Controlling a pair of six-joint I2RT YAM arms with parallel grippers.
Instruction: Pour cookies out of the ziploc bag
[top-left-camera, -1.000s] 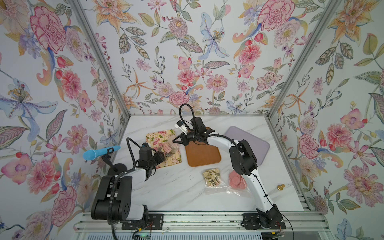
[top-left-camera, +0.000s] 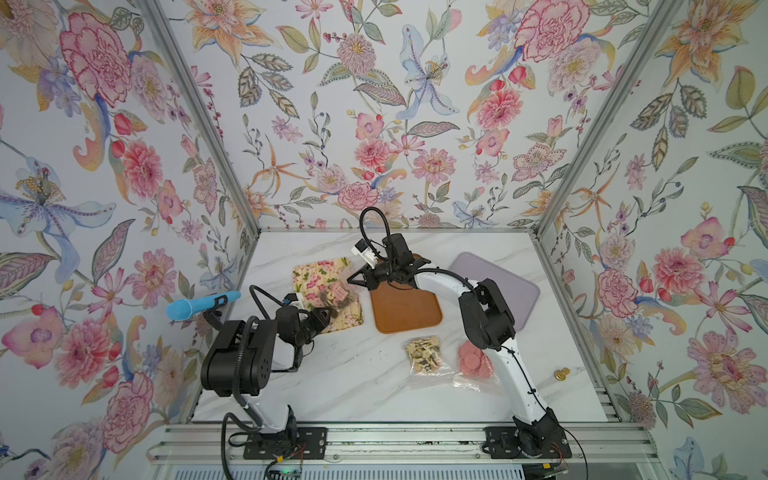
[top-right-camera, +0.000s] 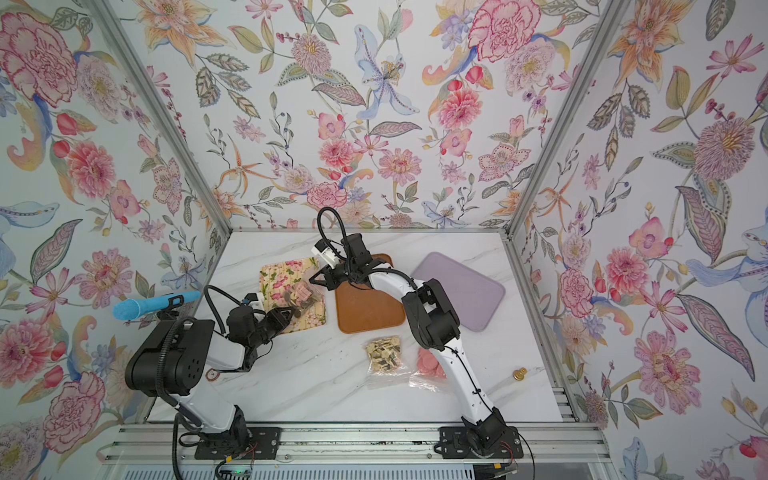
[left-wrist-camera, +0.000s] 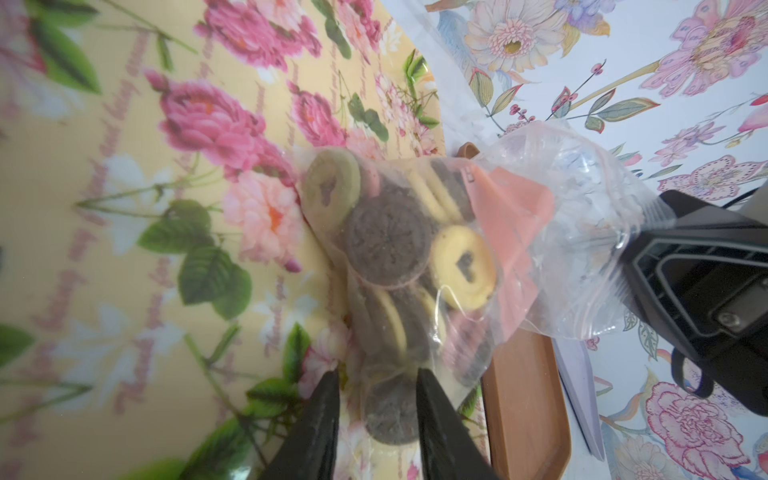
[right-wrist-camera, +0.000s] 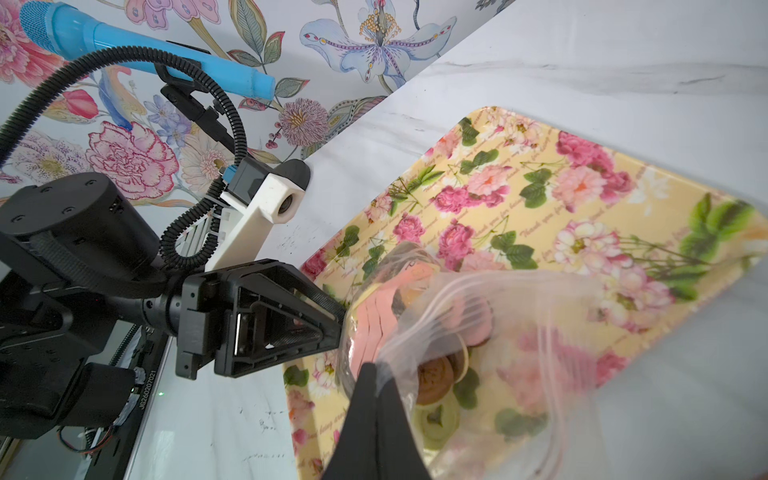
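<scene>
A ziploc bag (left-wrist-camera: 384, 240) holding cookies hangs low over the floral mat (right-wrist-camera: 592, 184). My right gripper (top-left-camera: 360, 276) is shut at the bag's crumpled clear top; the plastic runs to its fingers in both wrist views. My left gripper (top-left-camera: 318, 318) is at the bag's lower end, fingers apart on either side of a dark cookie seen through the plastic.
A brown tray (top-left-camera: 404, 316) is right of the mat, with a lilac tray (top-left-camera: 520, 296) farther right. Two other bags (top-left-camera: 424, 356) (top-left-camera: 473, 360) lie in front. A blue microphone (right-wrist-camera: 160, 48) stands at the left.
The left arm's upper links have shifted and its gripper has moved slightly at the bag's lower end. The right arm looks nearly unchanged.
</scene>
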